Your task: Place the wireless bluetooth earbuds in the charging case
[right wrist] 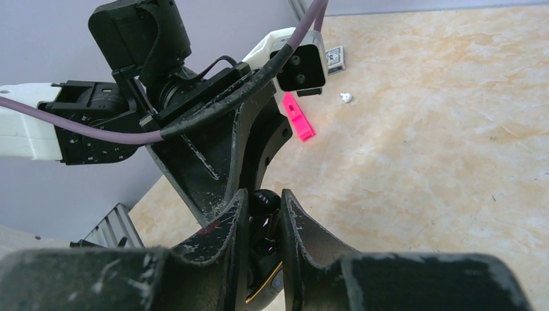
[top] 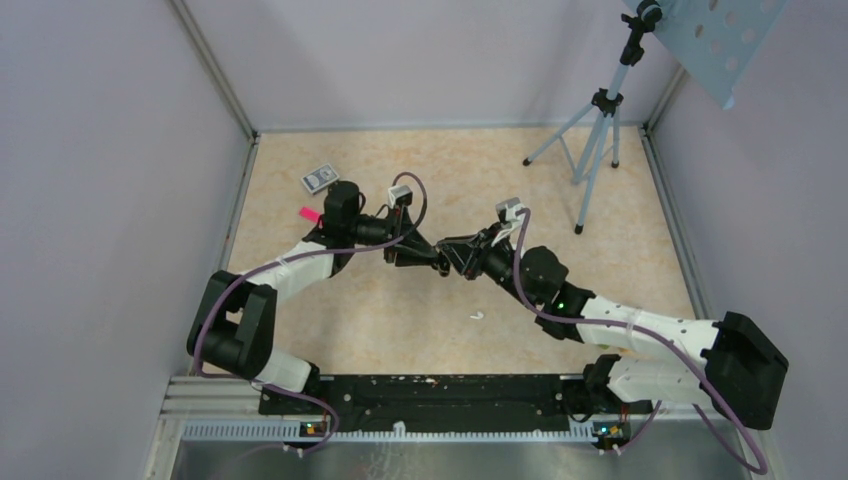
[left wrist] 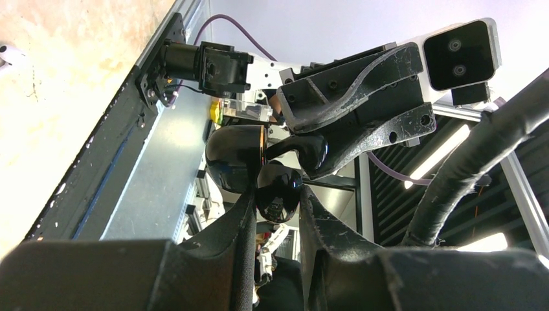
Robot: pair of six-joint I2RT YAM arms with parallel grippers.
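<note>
My left gripper is shut on the black glossy charging case, which is held in the air. The case has a thin gold line along one edge. From the upper right in the left wrist view comes my right gripper, its fingertips at the case. In the right wrist view that gripper is shut with black glossy surfaces between and behind its fingers; which part it grips, I cannot tell. One white earbud lies on the table in front. Another white earbud lies farther back.
A pink piece and a small grey-white box lie on the left of the table. At the back right stands a tripod. Bare tabletop surrounds the front earbud. Both arms meet closely at mid-table.
</note>
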